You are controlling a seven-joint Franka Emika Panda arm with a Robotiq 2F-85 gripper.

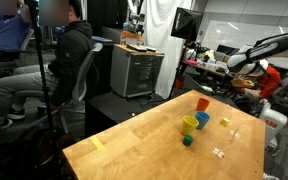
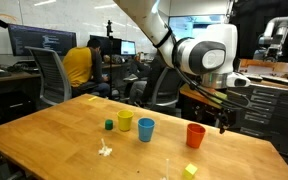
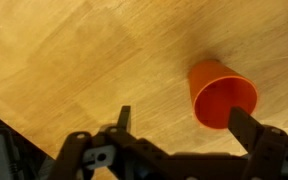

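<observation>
My gripper stands open above the table, with nothing between its fingers. An orange-red cup is upright on the wood below, seen from above beside the right finger in the wrist view. In exterior view 2 the same red cup stands under the gripper, a little to its left. A blue cup and a yellow cup stand farther left, with a small green object beside them. A yellow block lies near the front edge of that view.
A white object of unclear shape and a thin pale stick lie on the table. The left half of the wooden tabletop is mostly clear. A person sits beyond the table, near office chairs.
</observation>
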